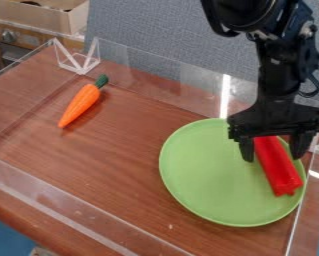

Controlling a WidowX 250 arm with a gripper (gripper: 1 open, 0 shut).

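Note:
The black gripper [273,150] hangs over the right side of a green plate [202,180], its two fingers apart on either side of the upper end of a red oblong object [281,173]. That object lies slanted on the right part of the plate. Whether the fingers touch it is unclear. An orange toy carrot [80,103] with a green top lies on the wooden table at the left.
A clear triangular corner piece is at the back left, near a wooden box [35,14]. Clear panels edge the table [108,170]. The middle left of the table is bare.

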